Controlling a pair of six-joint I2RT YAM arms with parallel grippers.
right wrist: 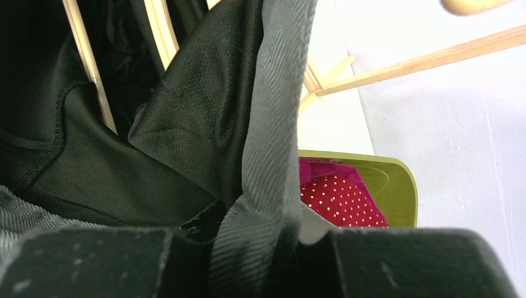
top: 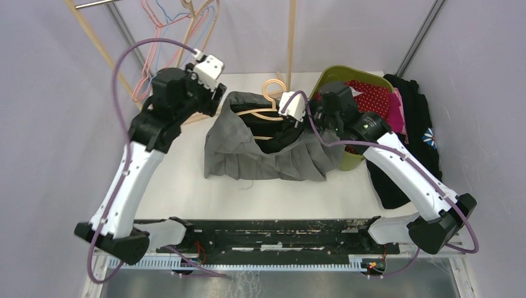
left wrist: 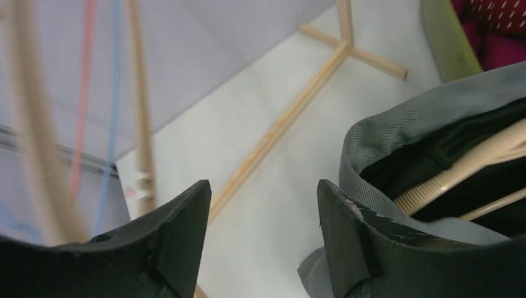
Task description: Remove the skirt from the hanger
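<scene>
The grey skirt (top: 267,164) with a black lining is spread around a light wooden hanger (top: 273,87), its waist gaping upward. To the left of the skirt stands my left gripper (top: 214,102), apart from the cloth. Its fingers (left wrist: 180,239) are spread with nothing between them. At the skirt's right upper edge is my right gripper (top: 303,118). A fold of the grey waistband (right wrist: 257,239) runs between its fingers; whether they press on it is hidden by the cloth. Hanger bars (right wrist: 162,34) show inside the lining in the right wrist view.
Behind the right arm sits a green basket (top: 352,162) with red dotted cloth. A black garment (top: 397,195) lies right of it. Pink and blue hangers (top: 164,25) hang from the wooden rack at the back left. The table front is clear.
</scene>
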